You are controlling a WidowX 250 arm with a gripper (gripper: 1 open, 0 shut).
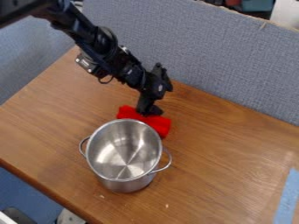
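Note:
A red cylindrical object [149, 121] lies on the wooden table just behind a steel pot [122, 154] with two wire handles. The black robot arm reaches down from the upper left, and its gripper [149, 108] is low at the red object's back edge, touching it or very near. The fingertips are small and dark, so whether they hold the object is unclear.
Padded grey walls [198, 48] stand behind the table and at the left. The table's right half [233, 153] is clear, apart from a light blue strip [286, 197] at the right edge.

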